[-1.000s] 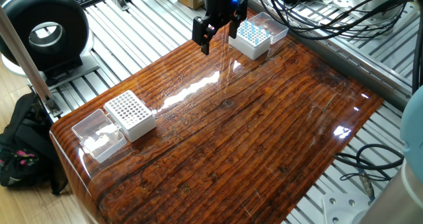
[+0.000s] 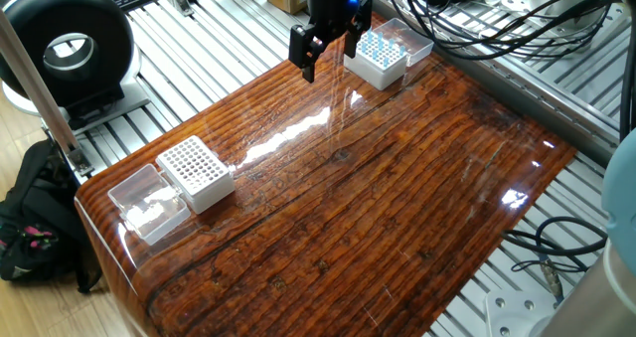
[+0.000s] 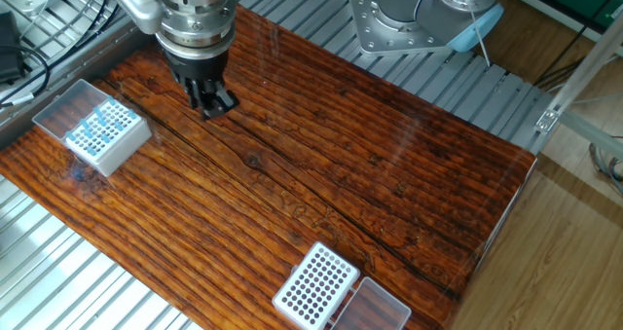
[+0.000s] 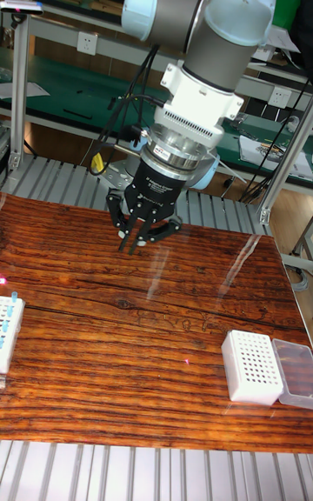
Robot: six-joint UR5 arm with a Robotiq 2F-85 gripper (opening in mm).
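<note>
My black gripper (image 4: 129,249) hangs in the air over the table, pointing down, clear of both boxes. In exterior view 3 its two fingers stand close together; whether they fully meet is unclear. No object shows between them. A white rack box (image 3: 109,141) holds several light blue tips (image 2: 376,46) standing in its holes, its clear lid folded open. Exterior view 2 has the gripper (image 3: 220,113) to the right of this box. Across the table sits a second white rack box (image 2: 196,175), its holes looking empty, with its clear lid (image 2: 149,203) also open.
The glossy brown wooden tabletop (image 3: 341,145) is bare between the two boxes. Black cables (image 2: 517,34) run along the far right in exterior view 1. A slatted metal frame (image 4: 231,213) surrounds the table.
</note>
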